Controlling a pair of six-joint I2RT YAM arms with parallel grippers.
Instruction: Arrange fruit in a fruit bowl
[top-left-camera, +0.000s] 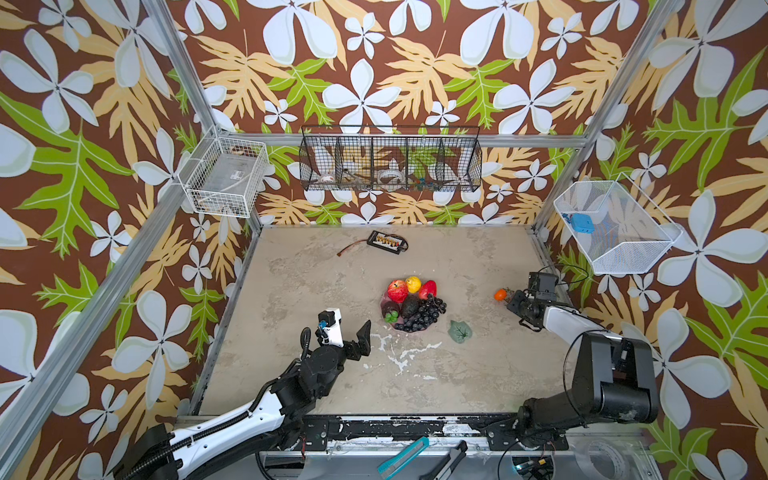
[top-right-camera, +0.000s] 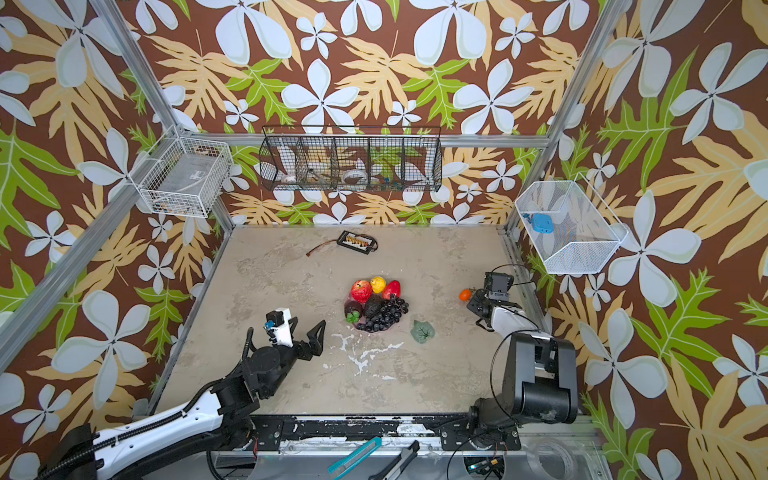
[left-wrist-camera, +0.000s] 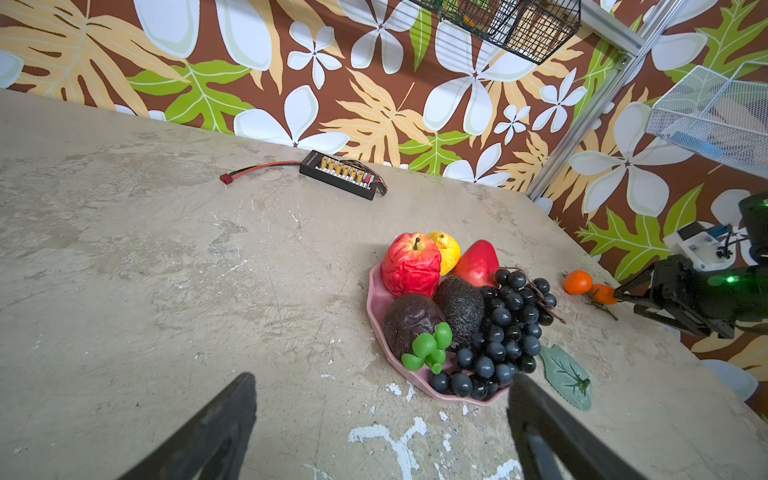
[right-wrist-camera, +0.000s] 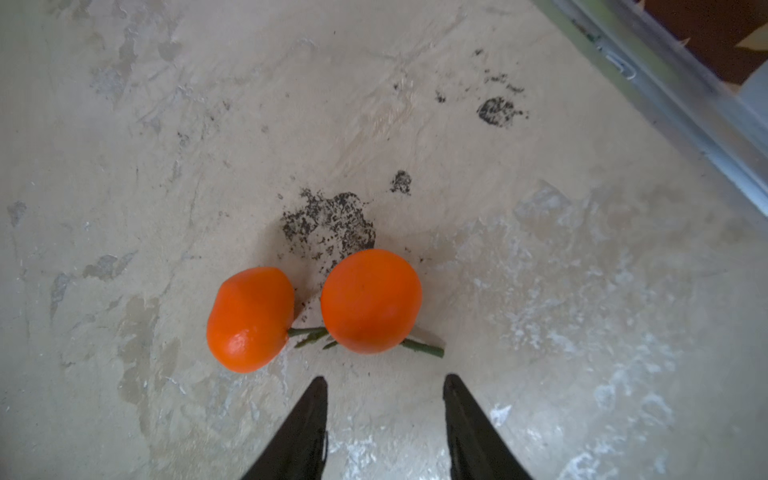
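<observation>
A pink bowl in mid-table holds a red apple, a yellow fruit, a red fruit, a dark round fruit, an avocado and black grapes. Two orange fruits lie close together on the right of the table: one orange fruit in the middle of the right wrist view and another orange fruit to its left, with green stems between. My right gripper is part open just short of them, its gap empty. My left gripper stands open, empty, left of the bowl.
A green leaf lies flat right of the bowl. A black connector board with a cable sits at the back. Wire baskets hang on the walls, including a white basket at right. The table's left side is clear.
</observation>
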